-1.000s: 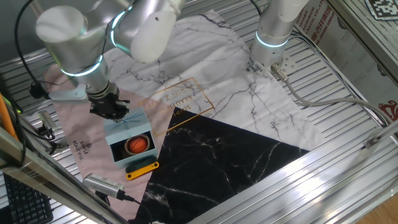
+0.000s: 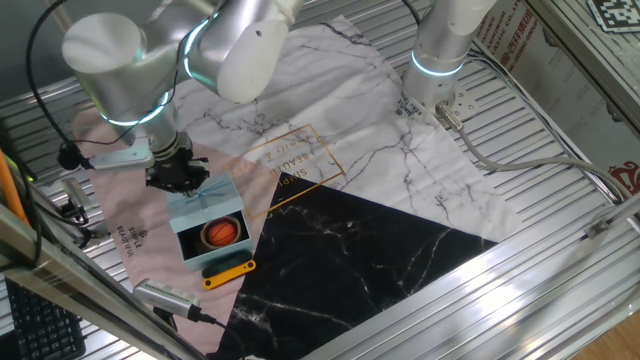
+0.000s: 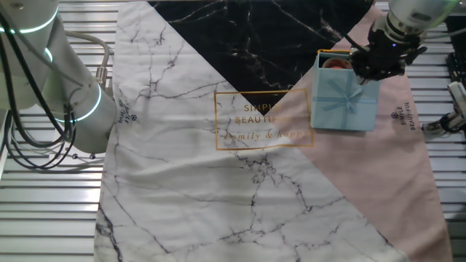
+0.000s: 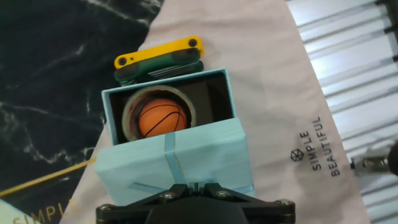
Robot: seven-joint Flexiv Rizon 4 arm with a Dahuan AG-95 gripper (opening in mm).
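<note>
A light-blue gift box stands on the pink part of the cloth, its ribboned lid lying over one half of the opening. Inside the uncovered half sits a small orange basketball, ringed by a roll of tape. My gripper is at the lid's ribboned side, its two fingertips close together. Nothing clear shows between them, and whether they touch the ribbon or lid cannot be made out. In exterior view 2 the dark gripper partly covers the box's right side, near the bow.
A yellow and green folding tool lies against the box's open end. Beside the cloth is a silver device with a cable. My own arm's base stands at the far side. The black and white marble areas of cloth are clear.
My arm and gripper have shifted slightly to the right in exterior view 1 over the last second. The box, lid and ball look unmoved.
</note>
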